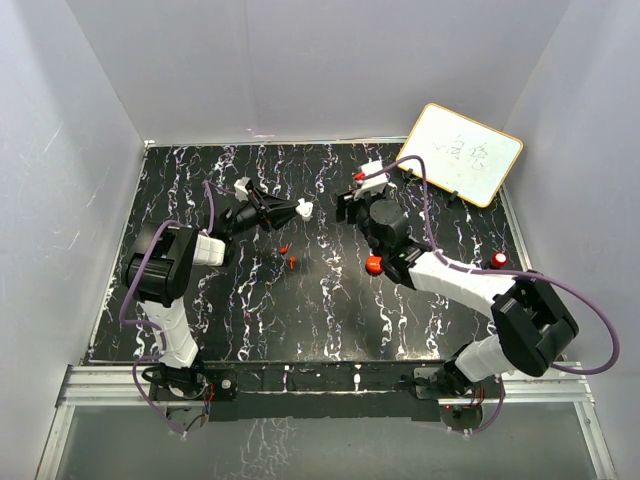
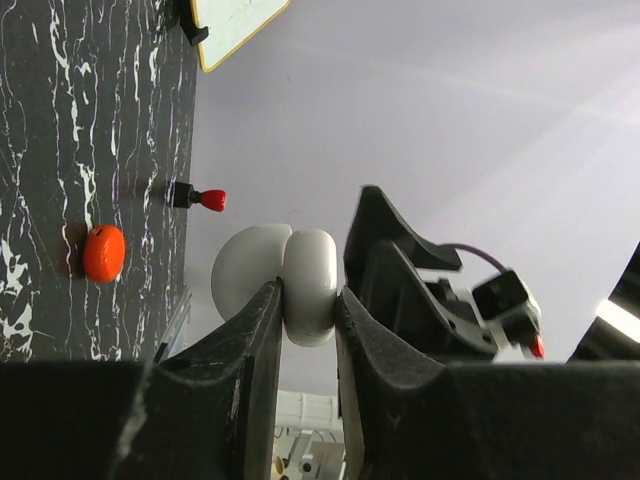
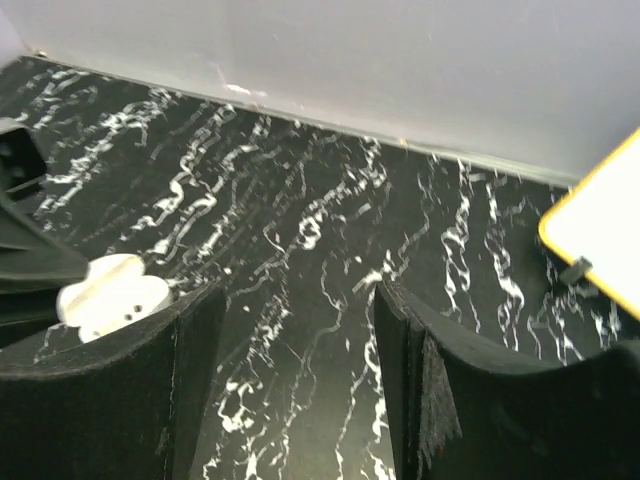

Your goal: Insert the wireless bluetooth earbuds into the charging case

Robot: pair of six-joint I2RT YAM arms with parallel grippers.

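Note:
The white charging case (image 1: 305,209) is in my left gripper (image 1: 296,210), which is shut on it above the table. In the left wrist view the case (image 2: 310,285) shows as two rounded white parts, and its inside is turned away. From the right wrist view, part of the case (image 3: 125,305) is visible at the left beside dark left fingers. My right gripper stands open to the right of the case, with only tabletop visible between its fingers. No loose earbud can be made out; whether any sit inside the case is unclear.
An orange egg-shaped object (image 2: 104,253) and a red-capped black item (image 2: 212,199) stand on the right of the black marbled table. Two small orange-red pieces (image 1: 292,262) lie near the left gripper. A whiteboard (image 1: 460,152) leans at the back right.

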